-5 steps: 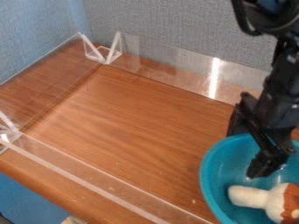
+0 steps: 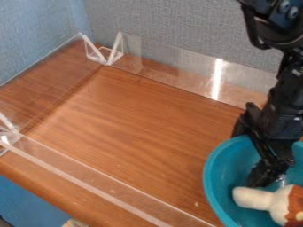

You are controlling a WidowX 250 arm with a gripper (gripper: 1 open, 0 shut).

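A turquoise bowl (image 2: 219, 186) sits at the lower right of the view, partly cut off by the frame. In it lies a white and orange-brown soft toy (image 2: 263, 201), near the bowl's front. My black gripper (image 2: 263, 167) reaches down into the bowl from the upper right, above and just behind the toy, its fingers open; what lies between them is hard to make out.
A wooden table (image 2: 130, 124) fills the middle, clear of objects. Clear plastic walls with white corner brackets (image 2: 102, 53) border it, and grey and blue panels stand behind and at the left.
Since a second ago my gripper shifted slightly right and down. The toy looks unmoved.
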